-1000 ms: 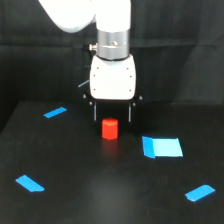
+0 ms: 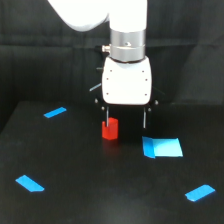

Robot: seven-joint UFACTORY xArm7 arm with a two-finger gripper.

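A small red block (image 2: 110, 130) sits on the dark table, left of the middle in the camera view. The white gripper (image 2: 126, 122) hangs over the table with its two thin fingers wide apart, so it stands open. Its left finger (image 2: 107, 117) overlaps the block in the picture; whether they touch, I cannot tell. The right finger (image 2: 145, 118) is well to the right of the block. Nothing shows between the fingers except perhaps the block's right edge.
A light blue paper square (image 2: 167, 147) with a darker blue strip (image 2: 148, 147) lies to the right of the block. Blue tape pieces mark the far left (image 2: 55, 112), front left (image 2: 29, 184) and front right (image 2: 200, 192). The front middle is bare.
My gripper has shifted to the right and lower in the picture. Its fingers stood on either side of the block before; now the left one overlaps it. The block looks slightly turned.
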